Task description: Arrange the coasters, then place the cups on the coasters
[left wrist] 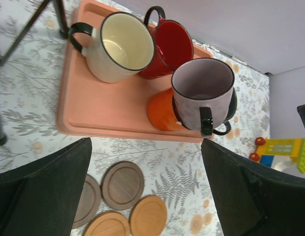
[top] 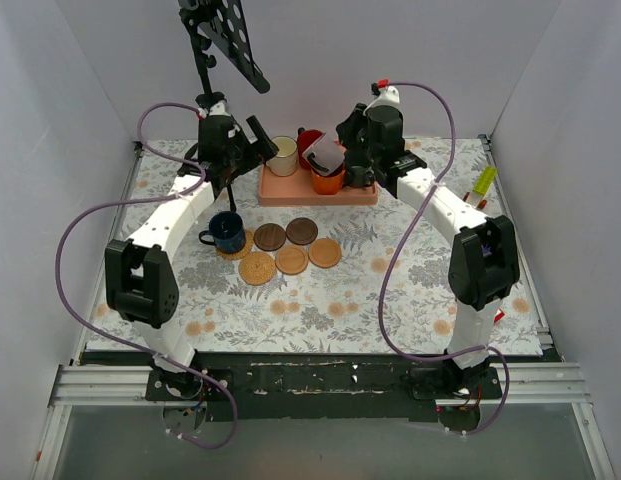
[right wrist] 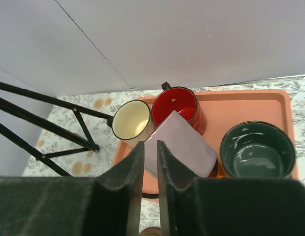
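Note:
A pale grey-pink cup leans tilted over the orange cup in the salmon tray; its dark handle faces forward in the left wrist view. Just behind and right of it is my right gripper, its fingers slightly apart; in the right wrist view the cup lies beyond their tips, and no finger touches it in the left wrist view. My left gripper stands wide open at the tray's left, empty. Wooden coasters lie in front: two dark and several light.
A cream cup, a red cup and a dark green cup share the tray. A navy mug sits on another coaster. The black stand rises beside my left gripper. On the table at front right is a red object, partly hidden by my right arm.

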